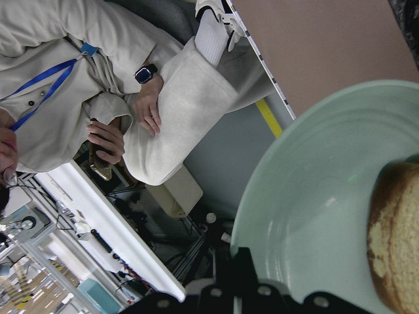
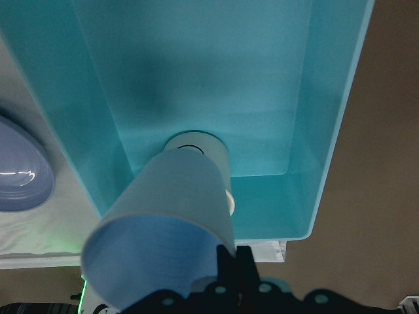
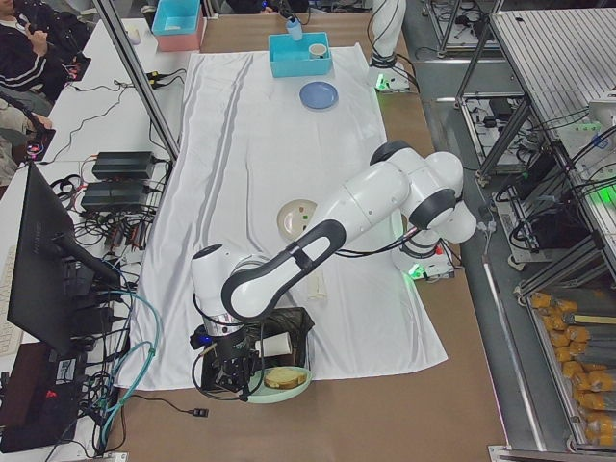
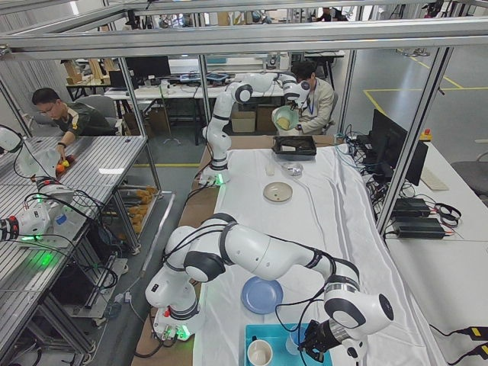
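Note:
My left gripper is shut on the rim of a pale green plate point(image 1: 308, 216) carrying a slice of bread point(image 1: 396, 235), raised at the dark crate point(image 4: 294, 146). My right gripper is shut on a light blue cup point(image 2: 150, 235), held over the turquoise bin point(image 2: 196, 72). A white mug point(image 4: 259, 352) stands in that bin; in the right wrist view it is partly hidden behind the blue cup.
A blue plate point(image 4: 261, 295) sits beside the bin, and a beige plate point(image 4: 277, 192) lies mid-table on the white cloth. A seated person point(image 1: 78, 91) is close beyond the crate's end.

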